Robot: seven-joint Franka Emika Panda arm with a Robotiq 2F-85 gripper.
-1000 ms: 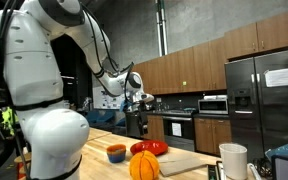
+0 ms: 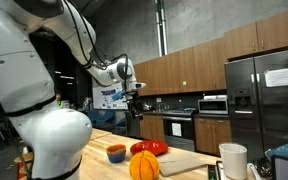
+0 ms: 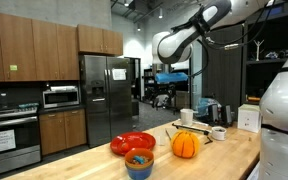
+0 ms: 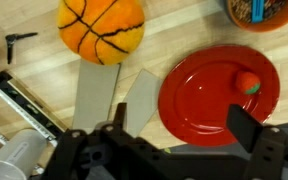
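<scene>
My gripper hangs above the table, its two dark fingers (image 4: 245,128) spread wide apart with nothing between them. Below it in the wrist view lies a round red plate (image 4: 196,105), with a small red round object (image 4: 247,83) on its right part. An orange ball with black basketball lines (image 4: 102,28) is at the upper left. At the top right edge, a bowl (image 4: 269,18) holding small things is partly cut off; its outside looks blue in exterior view 2 (image 3: 139,170).
Flat grey (image 4: 94,95) and beige (image 4: 139,105) boards lie between ball and plate. A white mug (image 2: 233,158) stands to the right in exterior view 1, near a long dark-and-white object (image 4: 24,103). Cabinets and a dark refrigerator (image 2: 264,95) are in the background.
The arm's wrist has tilted and swung slightly in exterior view 1, with the gripper staying high over the table. The objects on the table have not moved.
</scene>
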